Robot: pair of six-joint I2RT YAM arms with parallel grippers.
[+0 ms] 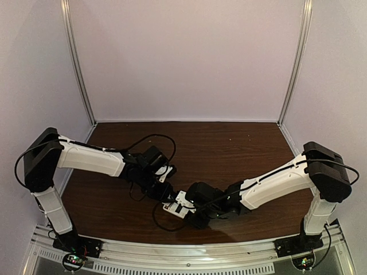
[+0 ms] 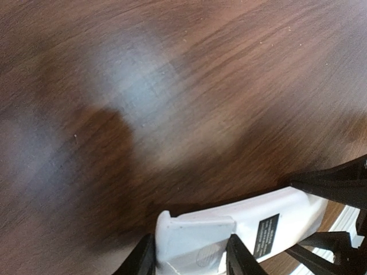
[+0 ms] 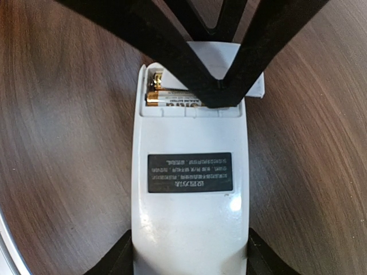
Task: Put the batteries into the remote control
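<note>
The white remote [image 3: 189, 229] lies near the front centre of the table, its back facing up, with my right gripper shut on its lower end. Two batteries [image 3: 175, 98] sit in the compartment at its top. My left gripper is shut on the white battery cover, which is held over the compartment end of the remote and partly covers the batteries in the right wrist view. The left gripper's black fingers hide part of cover and compartment there.
The dark wooden table [image 1: 229, 143] is clear at the back. Black cables loop beside both arms. A metal rail [image 1: 189, 246] runs along the front edge, and pale walls stand around the sides and back.
</note>
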